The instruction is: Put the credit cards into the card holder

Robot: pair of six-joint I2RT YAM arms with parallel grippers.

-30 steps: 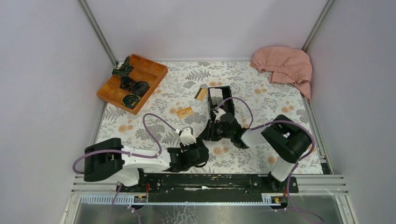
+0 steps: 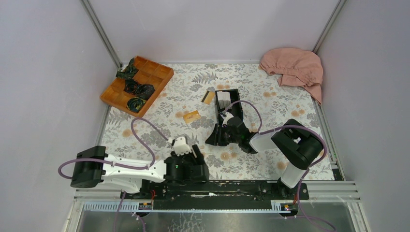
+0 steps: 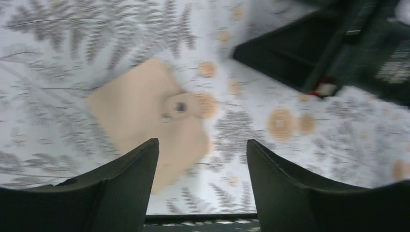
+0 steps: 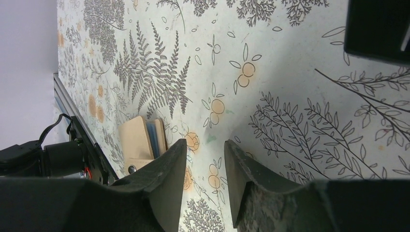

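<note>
A beige card holder point(image 3: 140, 111) with a snap lies on the table in the left wrist view, slightly blurred. In the right wrist view, that card holder point(image 4: 135, 140) shows a blue edge inside. My left gripper is above the table near the holder, fingers apart and nothing gripped. My right gripper has a gap between its fingers and holds nothing, with the holder to its left. An orange card point(image 2: 192, 116) and a gold card with a dark stripe point(image 2: 208, 97) lie flat on the tablecloth. From above, the left arm hides the holder.
A black box point(image 2: 234, 96) with white items inside stands behind the right gripper. An orange tray point(image 2: 164, 79) with dark cable bundles is at the back left. Pink cloth point(image 2: 292, 67) lies at the back right. Both grippers are close together near the front middle.
My left arm has drawn back leftward and toward the front edge, away from the right gripper. The right arm, cards and box look unmoved.
</note>
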